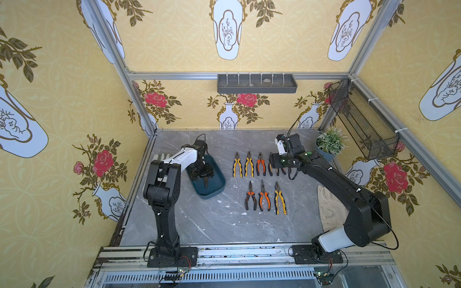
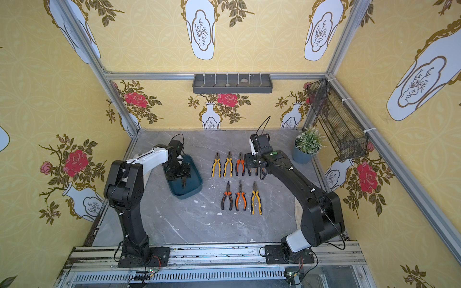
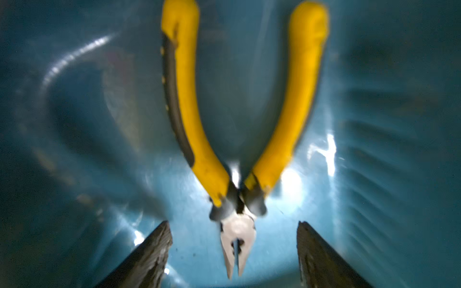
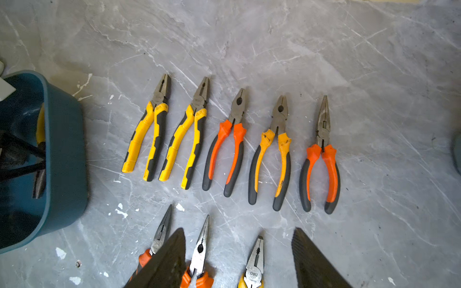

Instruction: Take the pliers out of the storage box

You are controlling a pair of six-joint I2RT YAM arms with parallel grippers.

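Observation:
My left gripper is low inside the teal storage box [image 1: 216, 189], its fingers apart on either side of the metal nose of yellow-handled pliers [image 3: 269, 158], which lie on the box floor with nothing gripping them. My right gripper hangs open over the table at right, with nothing between its fingers, above a back row of five pliers with yellow or orange handles [image 4: 229, 144] and a front row of three [image 4: 254, 261].
A potted plant [image 2: 307, 141] stands at the back right. A cloth glove [image 1: 330, 206] lies at the right front. A wire basket [image 2: 336, 120] hangs on the right wall. The front middle of the table is clear below the pliers.

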